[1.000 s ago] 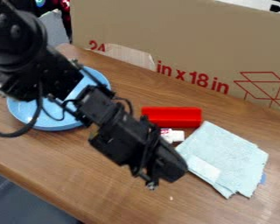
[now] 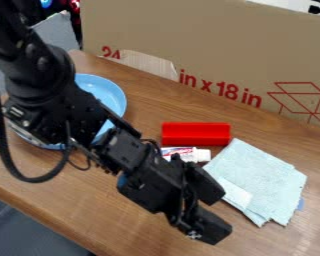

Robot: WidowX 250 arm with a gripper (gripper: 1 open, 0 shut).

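Observation:
My black gripper (image 2: 203, 219) is low over the wooden table at the lower centre, left of and below a folded pale blue cloth (image 2: 263, 175). It stands open, with nothing seen between its fingers. A red block (image 2: 195, 132) lies behind it, with a small white-and-red tube (image 2: 190, 154) just in front of the block, partly hidden by my arm. A blue plate (image 2: 104, 91) sits at the left, mostly hidden behind the arm.
A large cardboard box (image 2: 216, 45) stands along the back of the table (image 2: 109, 220). Bare wood shows at the front and right. The table's edge runs along the lower left.
My gripper has shifted down and a little to the right, and more of the tube shows. The objects on the table look unmoved.

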